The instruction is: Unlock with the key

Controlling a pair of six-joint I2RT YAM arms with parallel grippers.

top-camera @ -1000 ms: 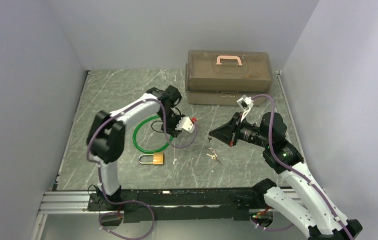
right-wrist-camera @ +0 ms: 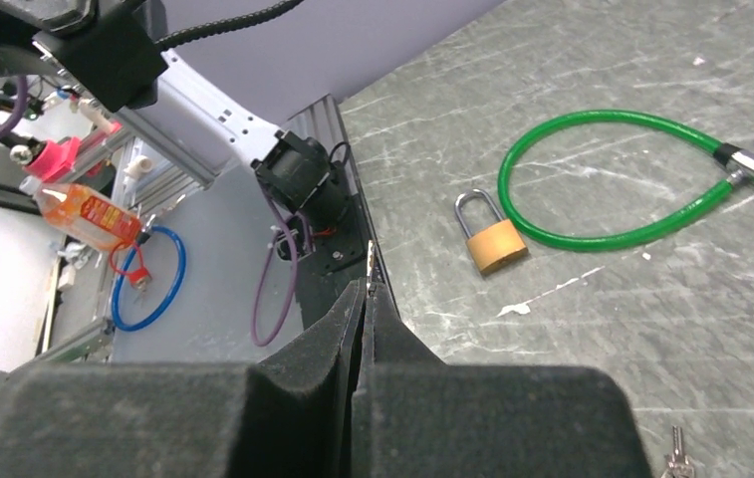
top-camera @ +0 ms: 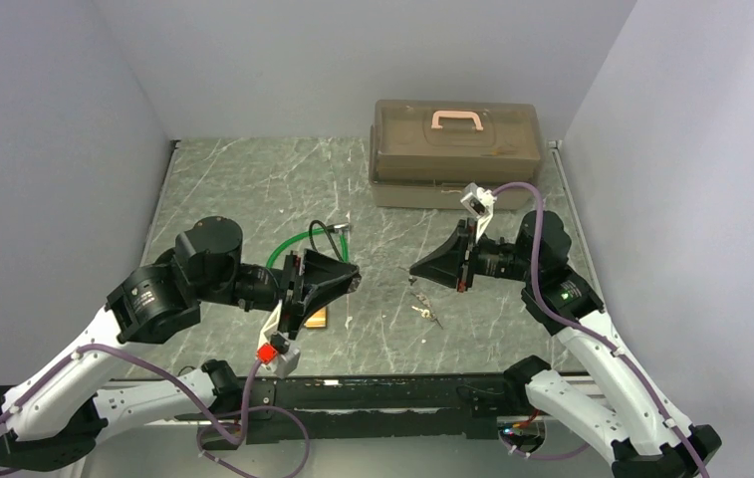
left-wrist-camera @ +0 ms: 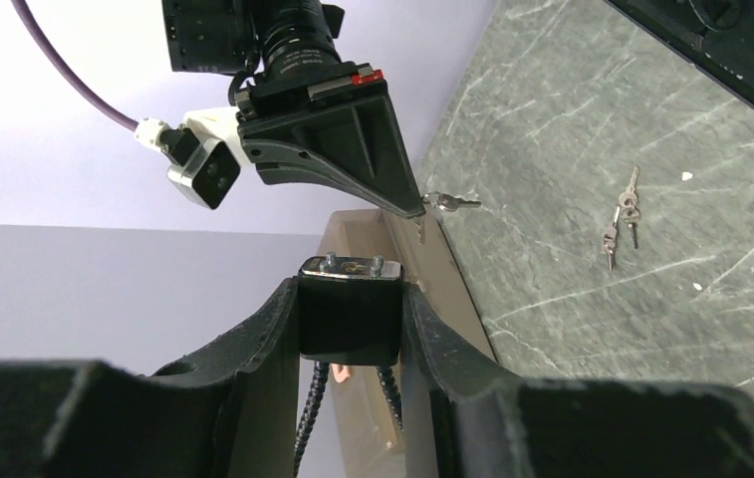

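Note:
My left gripper (top-camera: 341,279) holds a black lock body (left-wrist-camera: 351,314) between its fingers, with a braided cable loop hanging from it. My right gripper (top-camera: 414,271) faces it from the right, shut on a small key (left-wrist-camera: 449,201) that sticks out at its fingertips. More small keys (left-wrist-camera: 622,219) lie on the marble surface below. A brass padlock (right-wrist-camera: 496,245) lies beside a green cable lock (right-wrist-camera: 592,239); in the top view both are partly hidden by the left arm.
A brown translucent toolbox (top-camera: 457,154) stands at the back right. The marble surface (top-camera: 492,339) is bare at the front right and back left, with a dark rail (top-camera: 402,393) along the front edge.
The left arm has swung up and turned to face the right one, lifting the black lock from the green cable lock's area. The right arm has shifted only slightly.

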